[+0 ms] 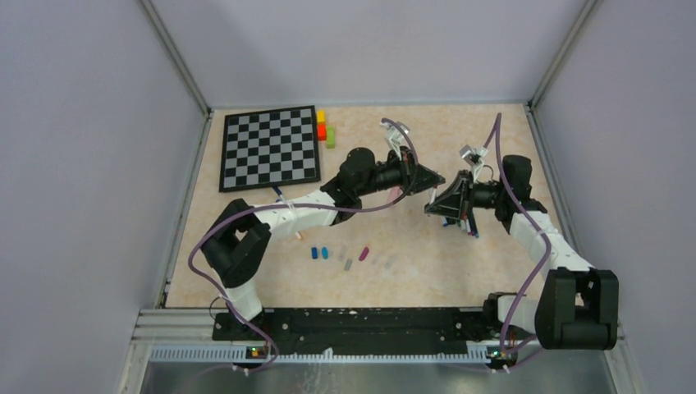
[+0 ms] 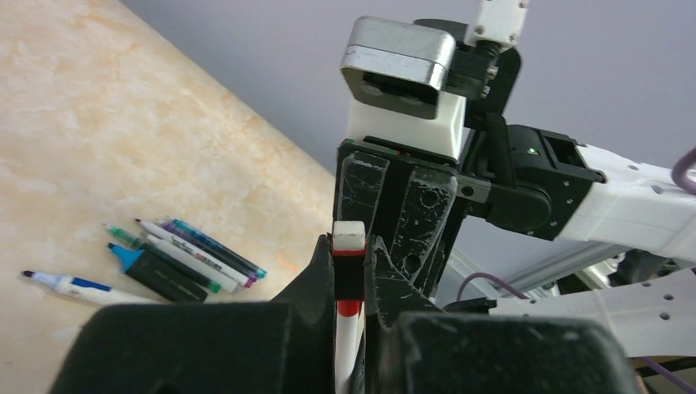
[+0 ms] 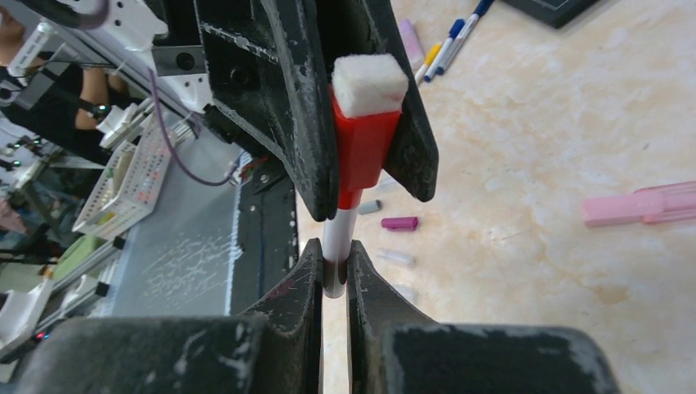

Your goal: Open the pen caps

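Note:
A white marker [image 3: 339, 230] with a red cap [image 3: 361, 144] stands roughly upright between the two arms, clear of the table. My right gripper is shut on its white body near the lower end. From the other side, my left gripper is shut on the red cap, one finger on each side; the cap's white top [image 2: 349, 235] sticks out above the fingertips. The cap still sits on the body. From above, the left gripper [image 1: 440, 181] hides most of the cap, and the right gripper [image 1: 431, 211] is just below it.
Several pens [image 2: 201, 250] and a dark highlighter [image 2: 156, 273] lie under the right arm. Loose caps, including a magenta one [image 1: 364, 254] and a blue one [image 1: 314, 253], are at the front centre. A chessboard [image 1: 271, 182] occupies the back left. A pink highlighter [image 3: 632, 205] rests on the table.

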